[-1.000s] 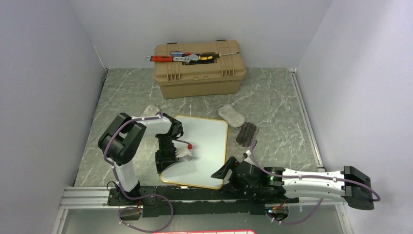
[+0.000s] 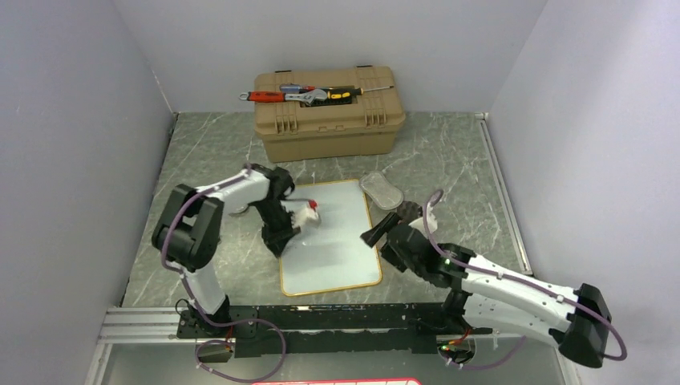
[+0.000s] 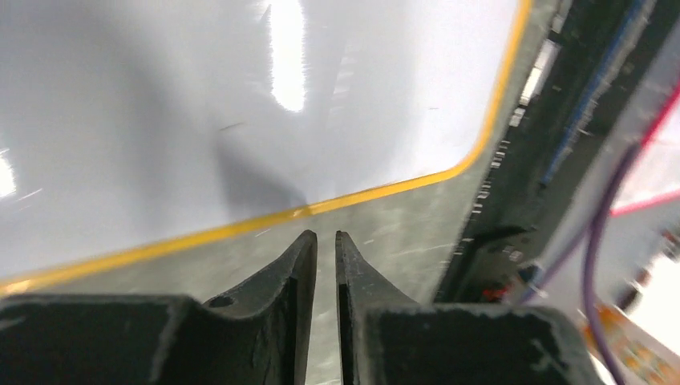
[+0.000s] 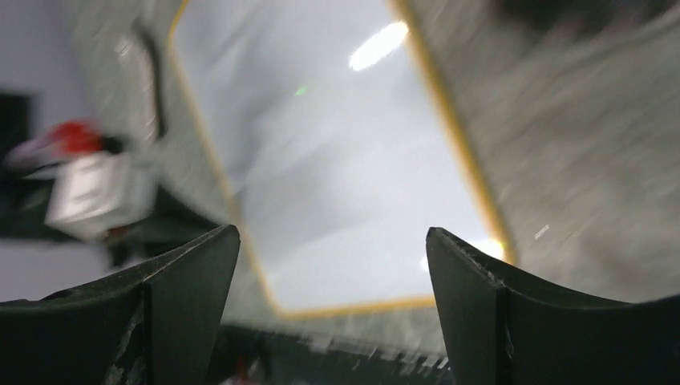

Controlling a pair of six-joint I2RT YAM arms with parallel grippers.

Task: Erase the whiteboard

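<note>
The whiteboard (image 2: 341, 233), white with a yellow rim, lies flat in the middle of the table; a small green spot (image 4: 301, 90) shows on it in the right wrist view. Over its left edge is my left gripper, its fingers slightly apart with nothing between them. Beyond the board's right edge, my right gripper is raised, partly open and empty. A dark brown pad, perhaps an eraser (image 2: 410, 210), lies right of the board, partly covered by the right gripper in the top view.
A grey oval object (image 2: 381, 190) rests by the board's upper right corner. Another pale object (image 2: 239, 210) is mostly hidden by the left arm. At the back stands a tan toolbox (image 2: 329, 140) with tools on top. Table to the far right is clear.
The whiteboard has shifted away from the front rail and turned slightly. My left gripper has moved back and a little right; my right gripper has moved right and back, towards the brown pad.
</note>
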